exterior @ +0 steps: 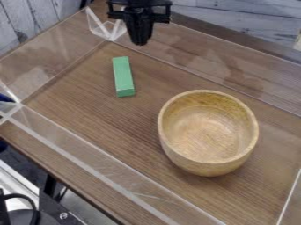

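Observation:
My gripper [140, 33] is at the top centre of the camera view, black, above and behind a green block [123, 76], apart from it; whether it is open or shut is hard to tell. The green block lies lengthwise on the wooden floor, left of centre. A large round tan bowl [207, 132] stands at the lower right.
The wooden surface [83, 141] is mostly clear between block and front edge. Transparent walls run along the left side. Black cables or parts [33, 207] show at the lower left corner.

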